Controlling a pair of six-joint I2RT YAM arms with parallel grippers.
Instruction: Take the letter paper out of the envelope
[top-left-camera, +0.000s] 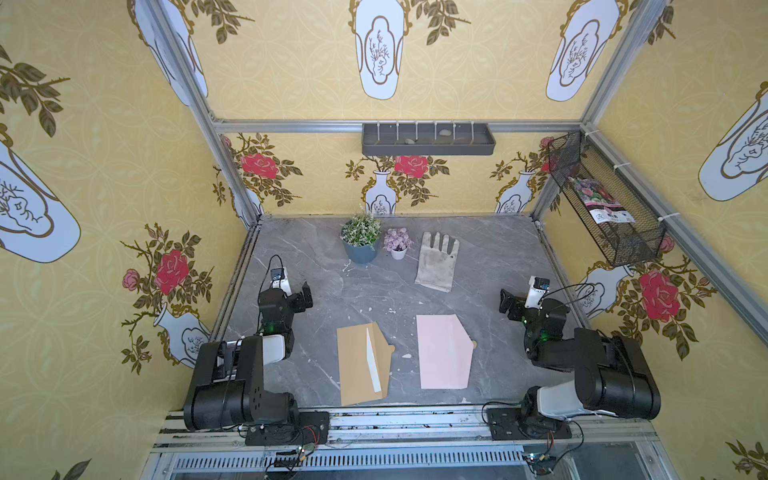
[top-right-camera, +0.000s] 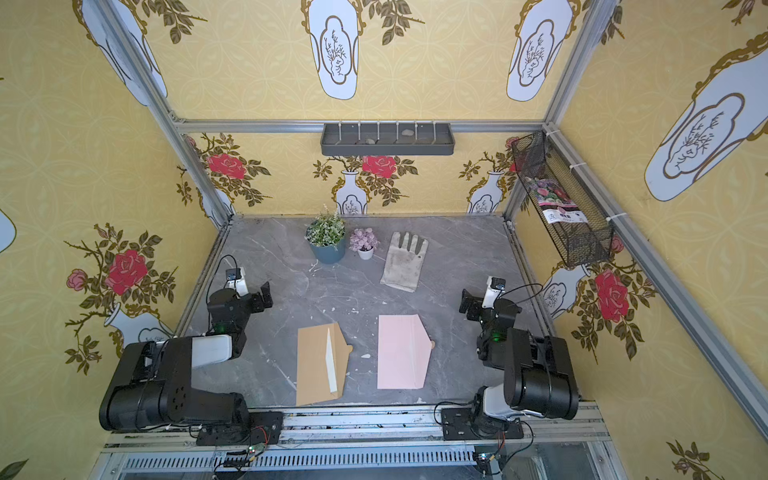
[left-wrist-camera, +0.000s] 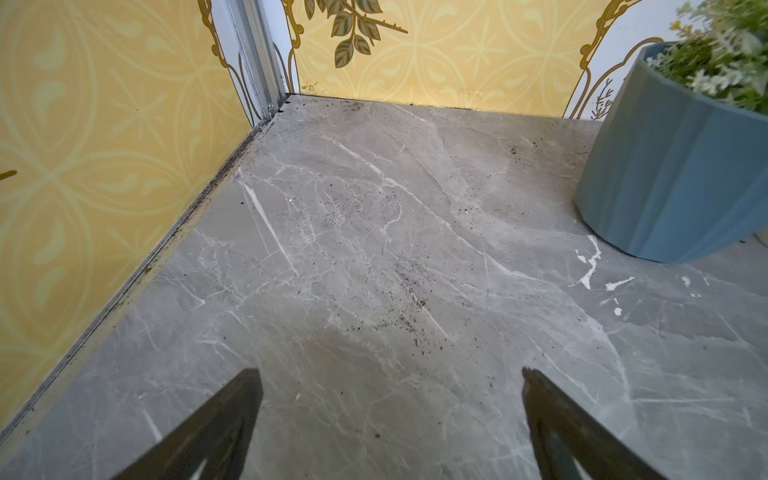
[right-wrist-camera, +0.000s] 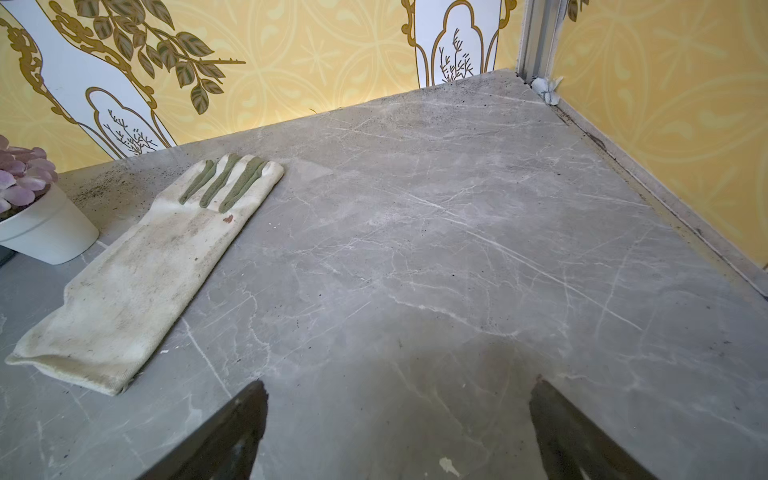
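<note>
Near the table's front edge lies a tan envelope, its pointed flap spread to the right. A white strip of paper shows along its opening. Right of it, apart, is a pink envelope, also with its pointed side to the right; whether paper is inside I cannot tell. My left gripper is open over bare table, left of and farther back than the tan envelope. Over on the right side my right gripper stands open too, clear of the pink envelope. Nothing is between either pair of fingers.
Toward the back stand a blue plant pot and a small white pot with purple flowers. A pale work glove lies flat beside them. A wire basket hangs on the right wall. Mid-table is clear.
</note>
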